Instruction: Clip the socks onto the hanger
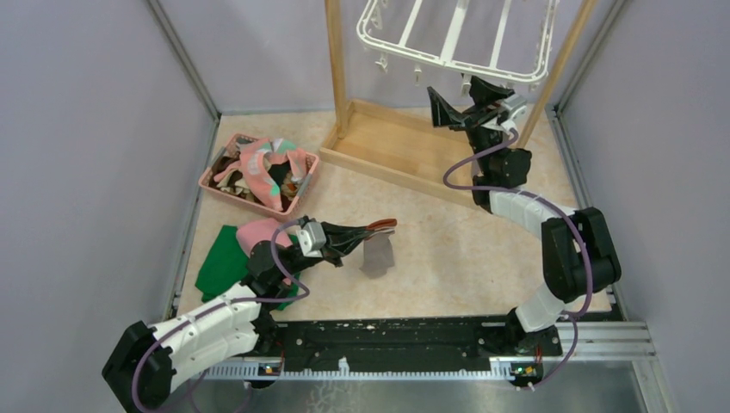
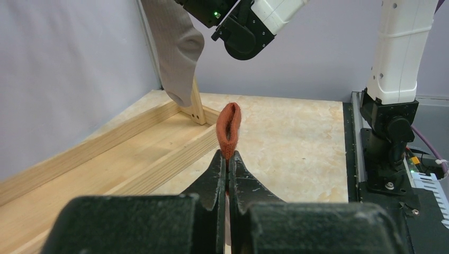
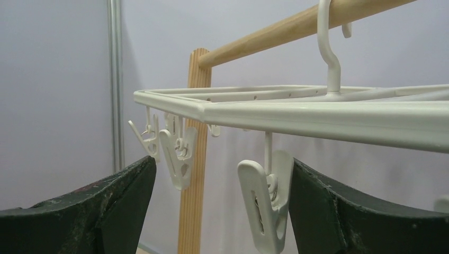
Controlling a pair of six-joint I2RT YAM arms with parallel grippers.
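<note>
My left gripper is shut on a grey sock with a rust-red cuff [image 2: 229, 124], held low over the table at centre. My right gripper [image 1: 461, 96] is raised at the hanger [image 1: 448, 62], its fingers apart around a white clip [image 3: 265, 206] in the right wrist view, not visibly closed on it. Other empty clips [image 3: 178, 159] hang further along. Another grey sock [image 2: 177, 58] hangs behind the right arm in the left wrist view; its top is out of that view.
A pink basket [image 1: 207, 183] of clothes stands at the left, with green cloth [image 1: 215, 267] and pink cloth in front. The wooden rack's base tray [image 1: 370, 163] lies under the hanger. The table's right half is mostly clear.
</note>
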